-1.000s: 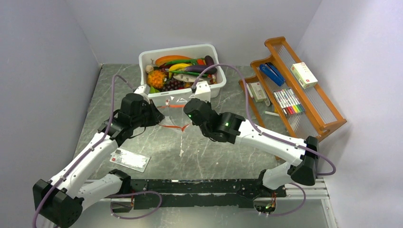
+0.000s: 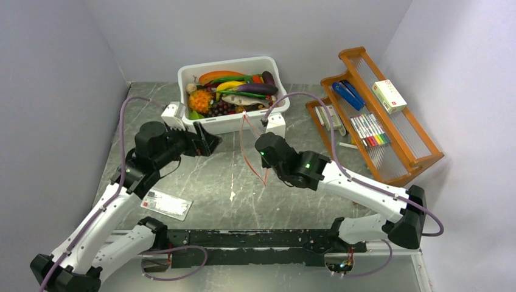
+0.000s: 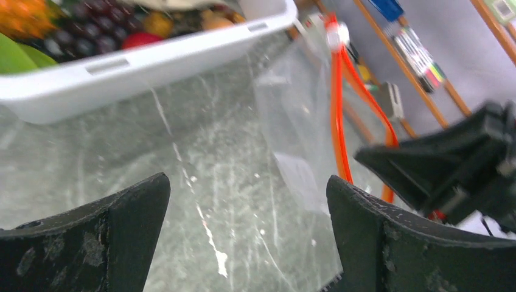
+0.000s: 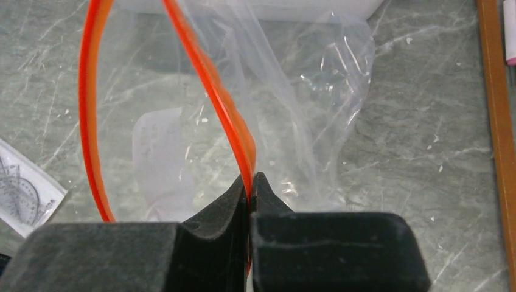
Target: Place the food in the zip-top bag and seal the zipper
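A clear zip bag with an orange zipper hangs from my right gripper, which is shut on its edge; the bag's mouth gapes in the right wrist view, and the bag appears empty. My left gripper is open, left of the bag, with nothing between its fingers. The toy food, including a purple eggplant, a yellow banana and grapes, lies in a white bin at the back of the table.
A wooden rack with markers and boxes stands at the right. A flat white packet lies at the front left. The table's middle and front are largely clear.
My left gripper has opened and is apart from the bag. My right gripper has moved to the right with the bag, which now hangs more upright.
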